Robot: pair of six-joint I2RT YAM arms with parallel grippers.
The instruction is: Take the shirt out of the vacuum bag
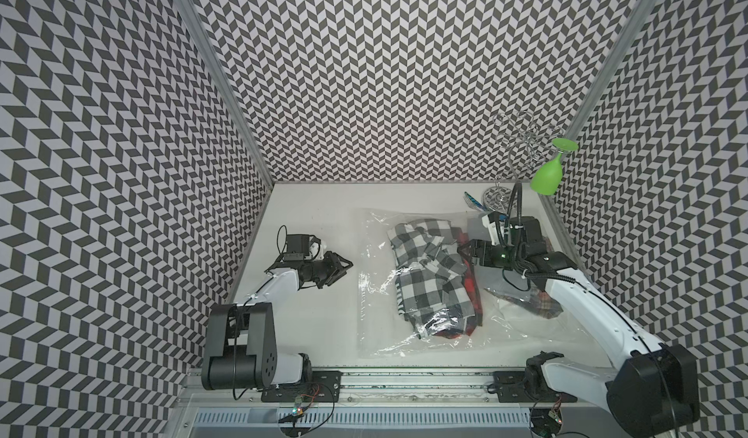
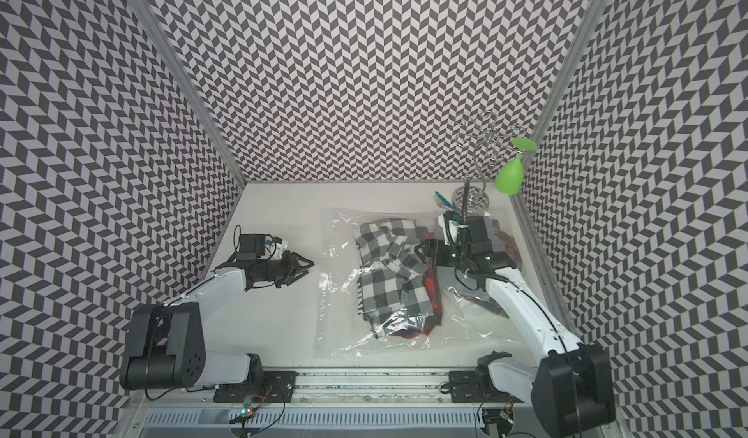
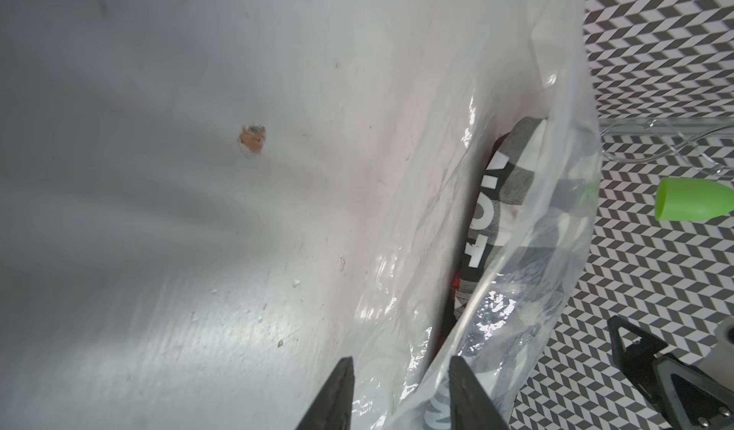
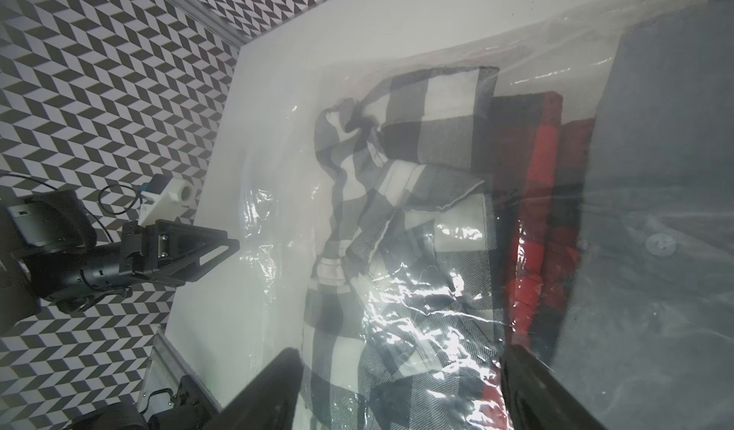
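The clear vacuum bag lies flat on the table with checked shirts inside: a black-and-white one, red cloth beside it and dark grey fabric at the right, as the right wrist view shows. My left gripper hangs left of the bag, fingers apart with nothing held; its camera sees the bag's edge, loose and wavy. My right gripper is over the bag near the black-and-white shirt, fingers apart, nothing visibly between them.
A wire stand with a green cup stands at the back right, a small blue item beside it. The table left of the bag is bare.
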